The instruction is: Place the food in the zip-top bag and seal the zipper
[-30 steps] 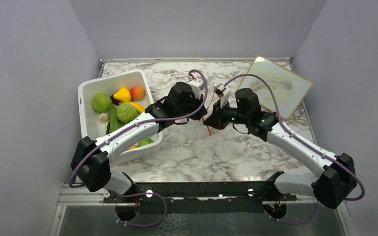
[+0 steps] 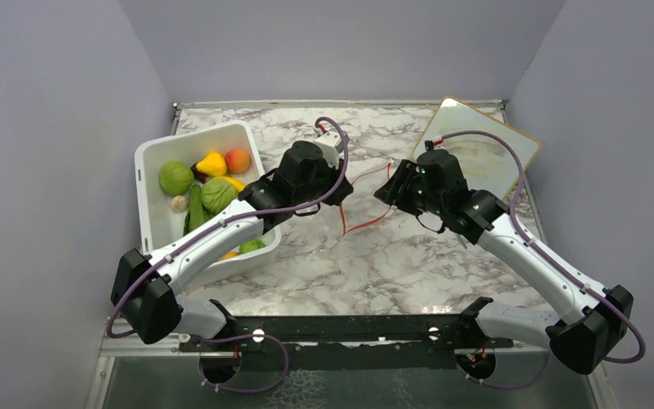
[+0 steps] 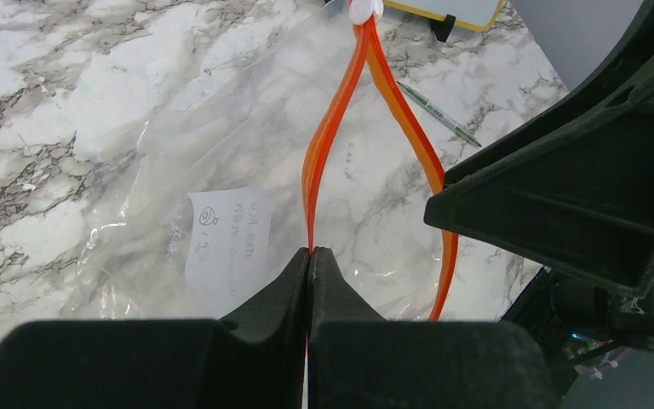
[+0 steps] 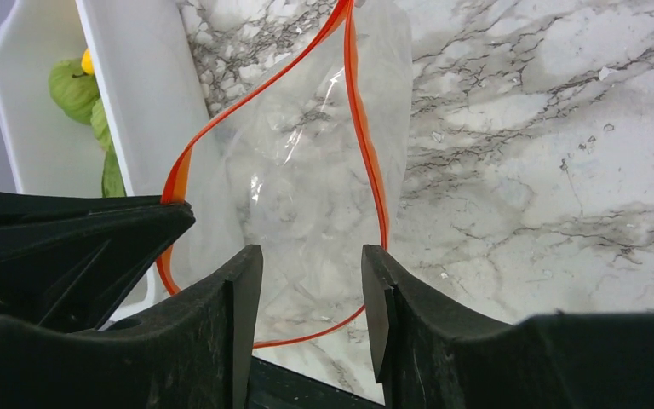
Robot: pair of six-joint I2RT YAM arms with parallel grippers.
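The clear zip bag (image 3: pixel 136 239) lies open on the marble table, its orange zipper (image 4: pixel 359 119) spread in a loop, with a white slider (image 3: pixel 364 10) at one end and a handwritten label on it. My left gripper is shut on one strip of the zipper, holding it up. My right gripper stands open beside the other strip, nothing clearly held between its fingers. The food, vegetables and fruit (image 2: pixel 174 177), sits in the white bin (image 2: pixel 149 221) at the left.
A framed board (image 2: pixel 511 153) rests at the back right, and a pen (image 3: pixel 437 111) lies beside the bag. Bare table shows toward the front. The two grippers are close together over the bag.
My right gripper has moved up and right, away from the left one, and now stands open. The zipper loop appears wider; the left gripper has shifted only slightly.
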